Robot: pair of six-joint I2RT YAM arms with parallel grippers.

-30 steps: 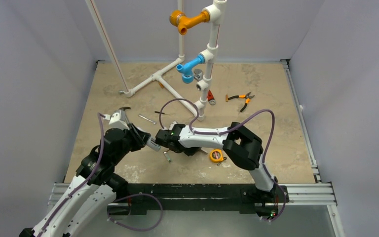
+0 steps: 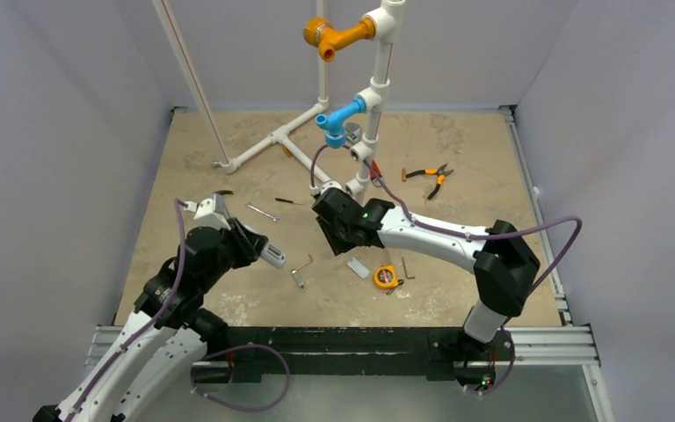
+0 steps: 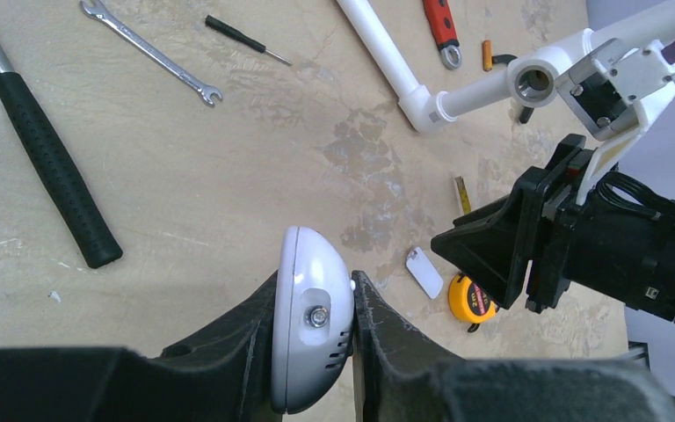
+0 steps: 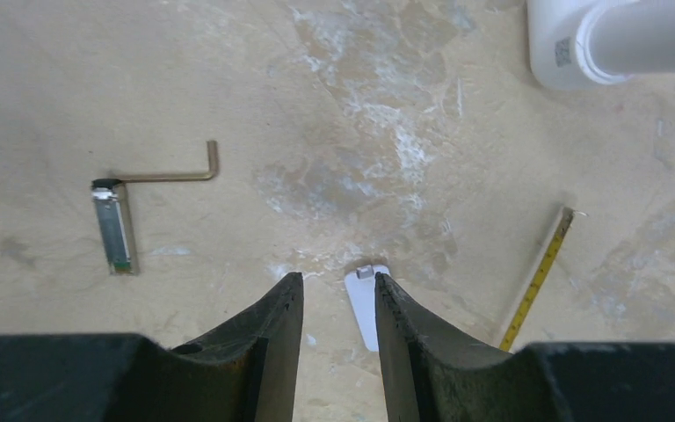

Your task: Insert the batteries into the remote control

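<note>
In the left wrist view, a white remote control [image 3: 316, 264] stands end-on, its rounded end with a screw towards the camera. My left gripper is shut on it. From above, the remote [image 2: 272, 255] sticks out past the left fingers, showing a dark slotted end. Over the mat's middle is my right gripper, its fingers partly apart and nothing visible between them. A flat white piece like a battery cover [image 4: 365, 309] lies on the mat below. A small silver-and-dark piece [image 4: 115, 227], too unclear to name surely, lies further left.
A hex key [image 4: 167, 177] touches the silver piece. Near the white cover sits a yellow tape measure [image 2: 386, 277]. A wrench [image 2: 263, 213], small screwdriver [image 2: 287, 201] and pliers [image 2: 435, 176] lie further back. The white pipe frame [image 2: 303, 163] rises behind the right arm.
The right gripper has drawn away from the remote, to the right and back, uncovering the remote's end and the white cover. The left arm and remote have stayed put.
</note>
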